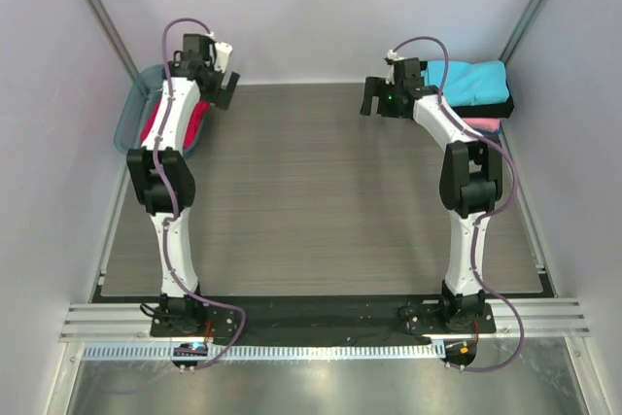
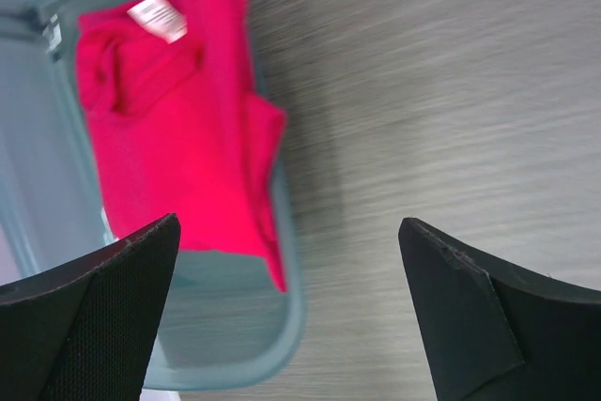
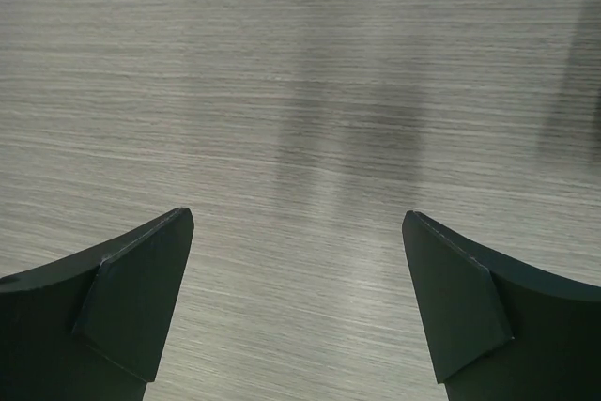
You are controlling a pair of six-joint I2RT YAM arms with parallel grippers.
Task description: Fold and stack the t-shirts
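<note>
A crumpled red t-shirt [image 2: 178, 166] with a white label lies in a blue-grey bin [image 2: 282, 316] at the table's left side. My left gripper [image 1: 216, 85] is open above the bin's right edge, the shirt below it in the left wrist view. At the back right is a stack of folded shirts: cyan [image 1: 466, 83], black [image 1: 491, 110] and pink [image 1: 483, 123], with another layer beneath. My right gripper [image 1: 377, 94] hangs open left of the stack, over bare wood in the right wrist view, nothing between its fingers.
The middle and front of the wooden table [image 1: 301, 201] are clear. Walls [image 1: 321, 7] close in the back and both sides.
</note>
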